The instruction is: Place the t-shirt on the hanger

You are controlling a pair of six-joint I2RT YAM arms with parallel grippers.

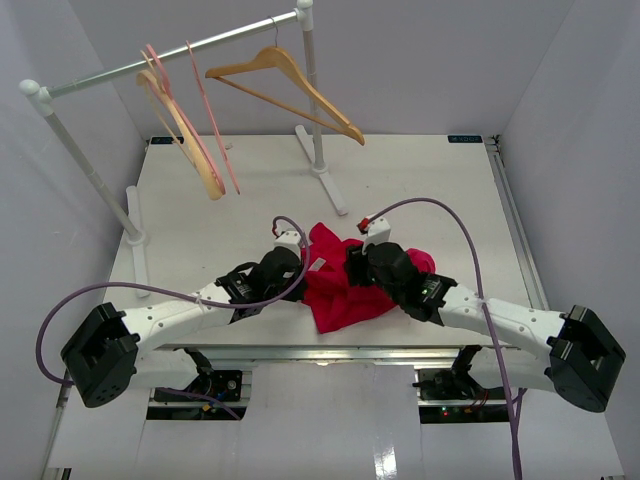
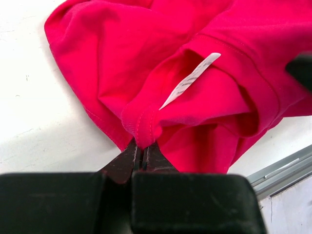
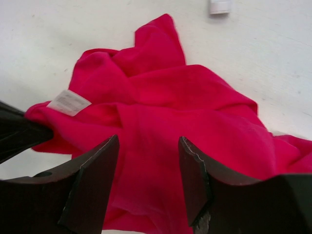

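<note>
The red t-shirt lies crumpled on the white table, a white label showing at its collar. My left gripper is shut on a hem of the shirt, at its left part in the top view. My right gripper hangs over the middle of the shirt, fingers apart with fabric visible below and between them. The wooden hanger hangs from the rack's rail at the upper middle of the top view.
More hangers, wooden and pink, hang to the left on the rack rail. A rack foot stands behind the shirt. The table is clear at the back right and left.
</note>
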